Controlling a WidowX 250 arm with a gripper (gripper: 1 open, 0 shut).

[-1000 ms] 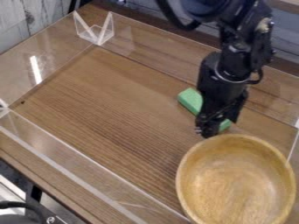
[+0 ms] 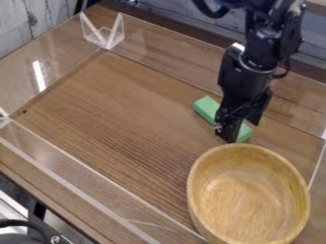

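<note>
My black gripper [image 2: 234,117] hangs at the right of the camera view, over a green block [image 2: 207,109] that lies slanted on the wooden table [image 2: 109,124]. Its fingers stand apart, reaching down around the block's near part; whether they touch it is unclear. A large yellow bowl [image 2: 247,218] sits in front of the block at the bottom right.
A small white wire or plastic holder [image 2: 105,30] stands at the back left. The left and middle of the table are clear. Dark cables lie at the bottom left edge.
My gripper has risen slightly over the last second. The yellow bowl appears smaller and farther left, with more of it in view. The green block stays about where it was.
</note>
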